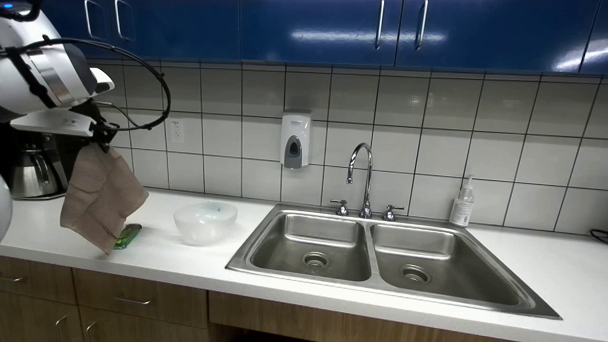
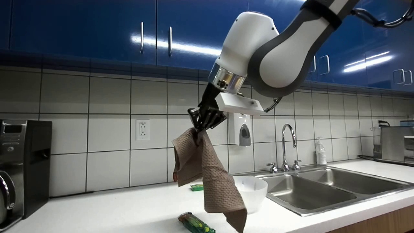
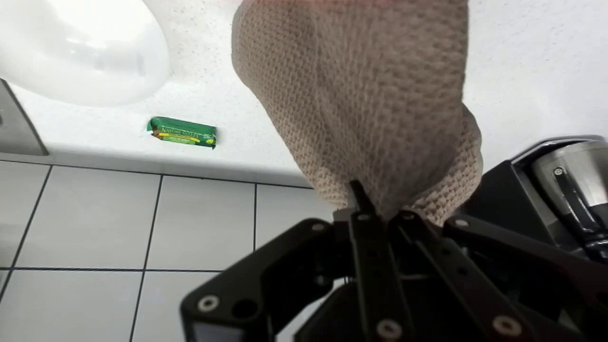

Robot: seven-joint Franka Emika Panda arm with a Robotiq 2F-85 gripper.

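Note:
A brown woven cloth (image 1: 101, 196) hangs from my gripper (image 1: 104, 147), which is shut on its upper part. In exterior view 2 the cloth (image 2: 219, 176) drapes down in two folds above the counter, its longer fold in front of the bowl. The wrist view shows the cloth (image 3: 365, 108) pinched at the fingertips and spreading away from them. A white translucent bowl (image 1: 206, 222) stands on the counter left of the sink. One green-wrapped bar (image 2: 196, 223) lies near the counter's front; another green bar (image 3: 182, 132) lies close to the back wall.
A double steel sink (image 1: 369, 268) with a faucet (image 1: 365, 182) is to the right of the bowl. At the far left stands a coffee maker (image 2: 25, 167). A soap dispenser (image 1: 296, 141) hangs on the tiled wall. Free white counter lies between coffee maker and bowl.

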